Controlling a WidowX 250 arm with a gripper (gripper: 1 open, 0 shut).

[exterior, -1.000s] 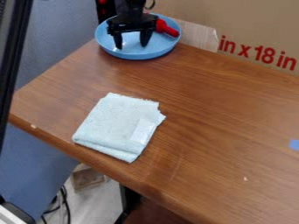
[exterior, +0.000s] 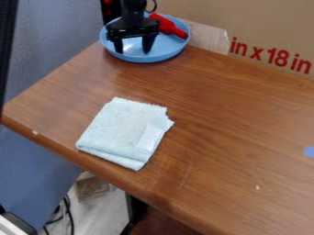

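Observation:
My black gripper (exterior: 132,39) is low over a round blue plate (exterior: 154,52) at the top left of the view, its fingers reaching down into the plate. A red object (exterior: 168,25) lies in the plate at the right of the gripper. Whether the fingers hold anything is unclear at this size. A folded pale cloth (exterior: 125,132) lies on the wooden table toward the near left.
A cardboard box (exterior: 258,27) with red print stands behind the table. The middle and right of the table (exterior: 233,138) are clear, apart from a small blue patch at the right edge. Cables hang below the left edge.
The gripper has shifted slightly within the plate area. The plate and cloth look unchanged.

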